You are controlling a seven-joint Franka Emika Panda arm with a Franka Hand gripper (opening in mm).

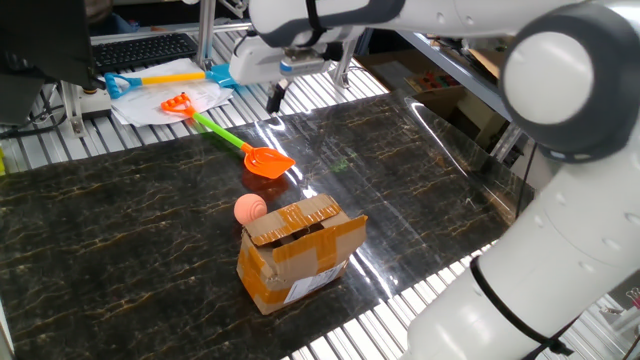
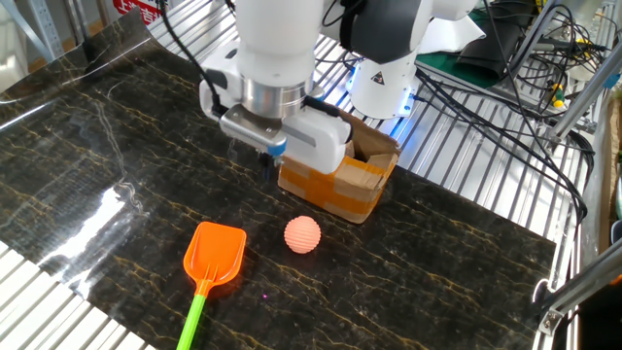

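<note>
My gripper (image 1: 274, 104) hangs above the table's far part, beyond the box in exterior view 1. Only one narrow dark tip shows beneath the hand, so how the fingers stand is unclear; no object is visible at it. A pink ridged ball (image 2: 302, 234) rests on the dark marbled table (image 2: 437, 282). Close beside it stands a cardboard box (image 1: 293, 263) with orange-brown tape and loose flaps, partly covered by the hand in exterior view 2. An orange toy shovel (image 2: 215, 251) with a green shaft lies flat nearby, apart from the ball.
A second shovel, with a yellow shaft (image 1: 172, 78) and blue ends, lies on papers (image 1: 150, 105) on the slatted surface near a keyboard (image 1: 145, 50). Cables (image 2: 505, 136) run along one side. The table left of the box in exterior view 1 is clear.
</note>
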